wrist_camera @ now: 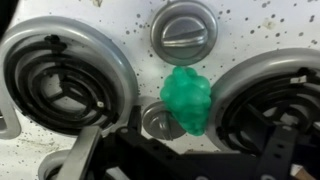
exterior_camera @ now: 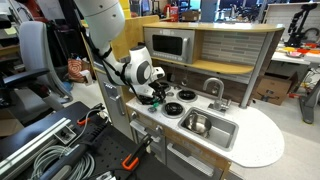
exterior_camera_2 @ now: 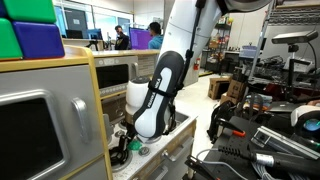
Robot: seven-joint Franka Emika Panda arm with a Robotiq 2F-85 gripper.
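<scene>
A bumpy green object (wrist_camera: 187, 100) rests on the white stovetop between two coil burners, next to a round knob. In the wrist view my open gripper has its dark fingers (wrist_camera: 118, 152) at the lower edge, on either side of the green object's near end, with nothing held. From exterior view 1 the green object (exterior_camera: 157, 103) appears at the stove's front left, with the arm bent low right over it. Exterior view 2 shows a bit of green (exterior_camera_2: 135, 145) on the stove beside the white arm; the fingertips are hard to make out there.
Coil burners (exterior_camera: 173, 109) surround the spot. A sink (exterior_camera: 208, 124) with a faucet (exterior_camera: 218, 92) lies to the right, and a microwave (exterior_camera: 173, 44) sits under the shelf behind the arm. White counter (exterior_camera: 258, 142) beyond the sink is bare.
</scene>
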